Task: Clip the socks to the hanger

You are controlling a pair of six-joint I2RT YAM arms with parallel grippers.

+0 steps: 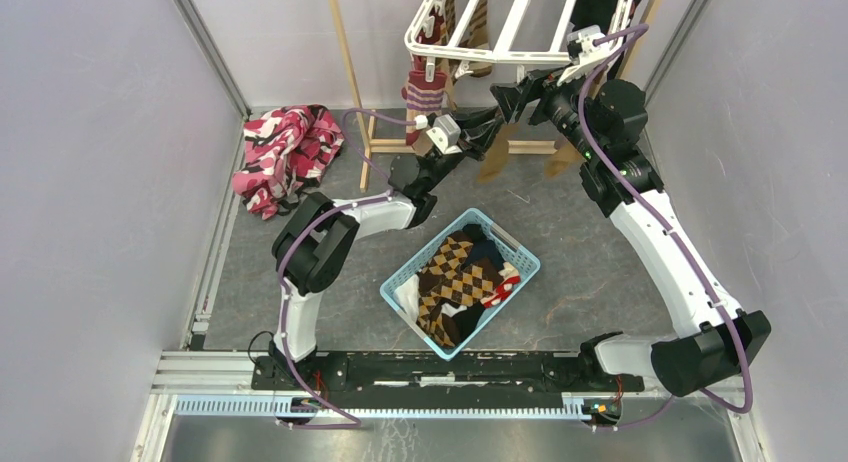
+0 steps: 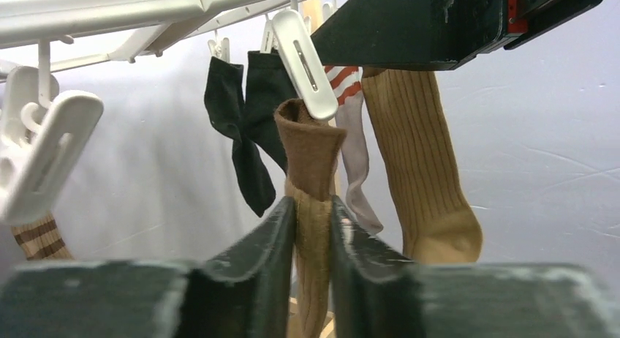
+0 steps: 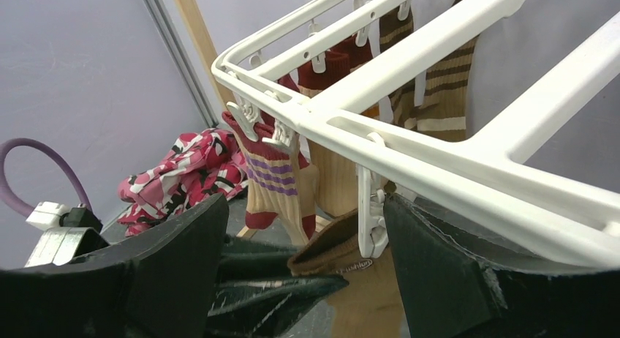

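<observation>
A brown sock (image 2: 311, 159) hangs below a white clip (image 2: 305, 66) on the hanger (image 1: 490, 55). In the right wrist view, the clip's tip overlaps the sock's loose, gaping cuff (image 3: 329, 246). Fingers of my left gripper stand close on both sides of the sock below the clip, in a narrowed grip; how firmly they press cannot be told. My right gripper is open around the clip, with clear space between it and the left finger only. Between the right fingers, the left gripper's dark fingers (image 3: 292, 290) reach the cuff.
Other socks hang from the hanger, including a maroon-topped striped sock (image 3: 274, 170) to the left. A blue basket (image 1: 528, 267) of loose socks lies on the floor. Pink patterned cloth (image 1: 283, 162) lies left. Both grippers are crowded close together under the hanger's front bar.
</observation>
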